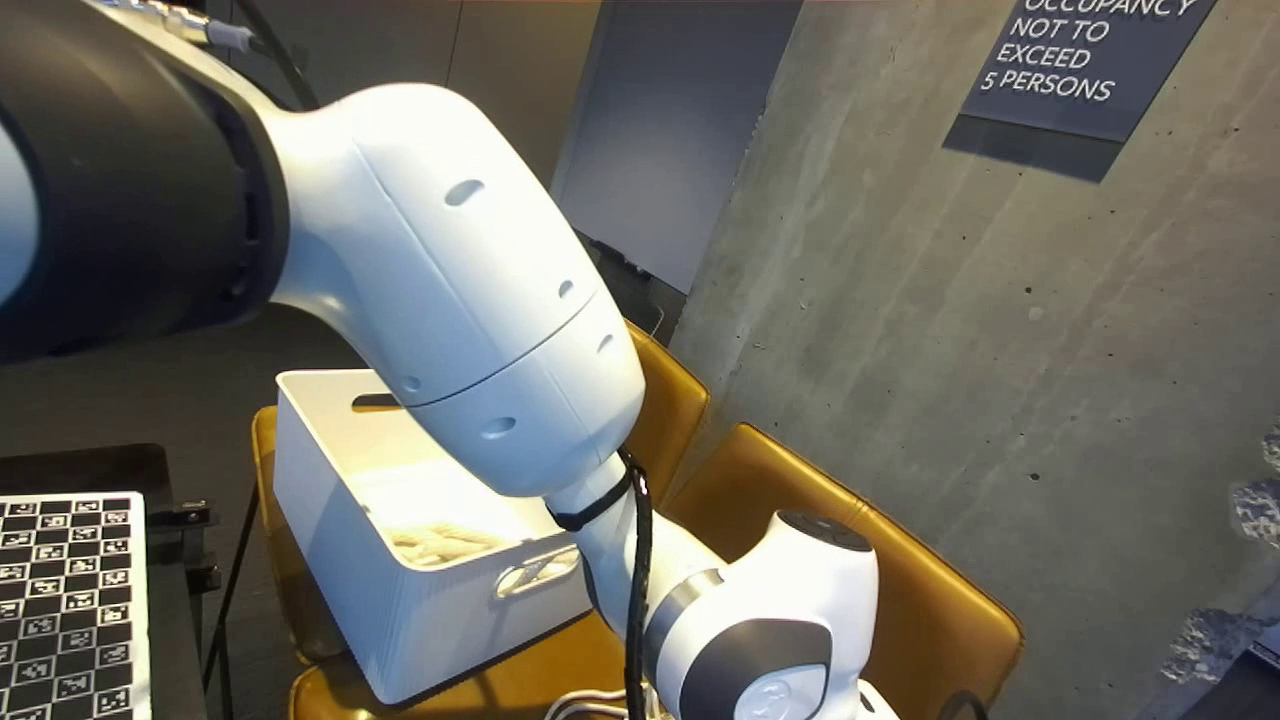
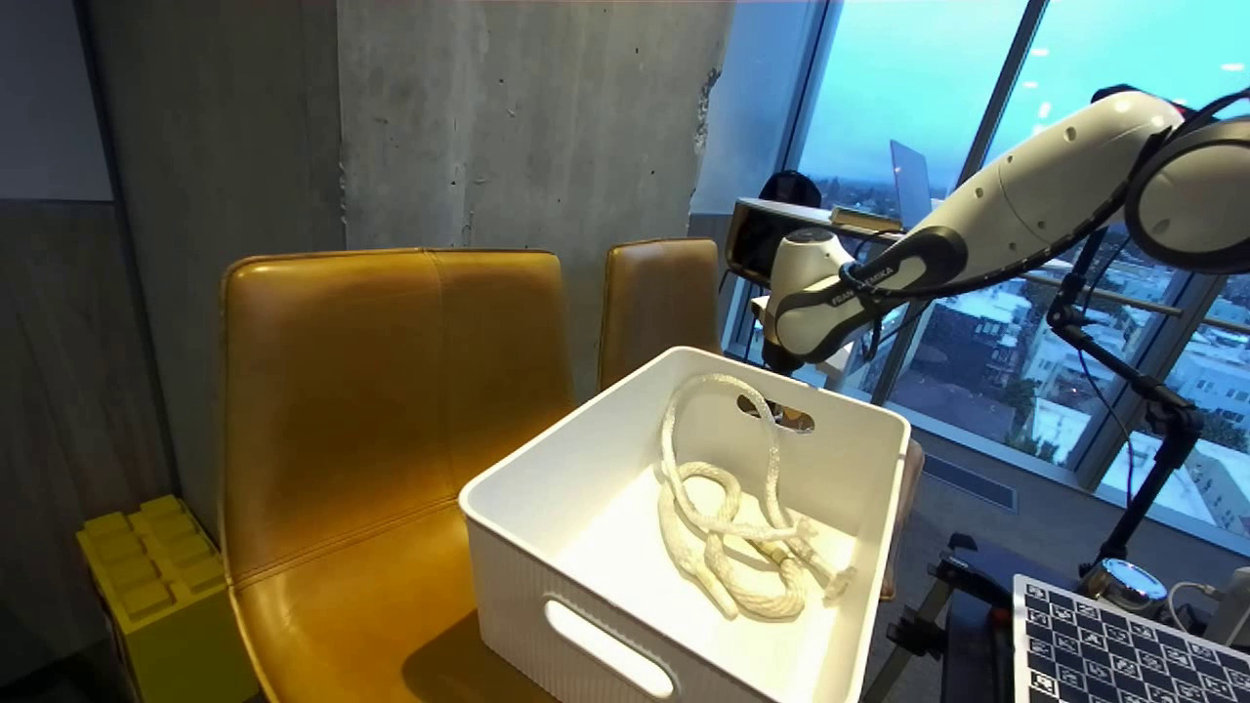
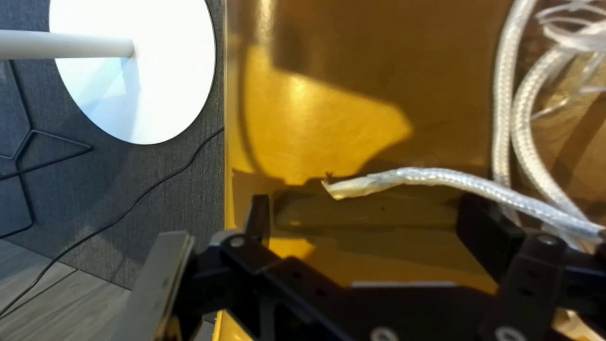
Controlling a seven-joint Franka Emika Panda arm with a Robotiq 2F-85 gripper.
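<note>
In the wrist view my gripper stands open above a tan leather chair seat [image 3: 335, 122]. A whitish braided rope [image 3: 454, 179] lies on that seat. Its frayed end lies in the gap between my fingers as seen from the wrist, and the rope runs right, past the right finger [image 3: 483, 233]. More of its loops curve up the right edge of the view. Another rope [image 2: 750, 551], cream and coiled, rests inside the white bin [image 2: 551, 586], with one loop leaning up the far wall. Exterior view 1 cuts off my fingers at its bottom edge.
The bin sits on a neighbouring chair [image 2: 387, 398]; its handled end wall [image 1: 492, 612] is close beside my arm. A checkered board [image 1: 72, 612] lies left of the bin. Past the seat edge are a white round base [image 3: 142, 96] and a black cable [image 3: 147, 196] on the floor.
</note>
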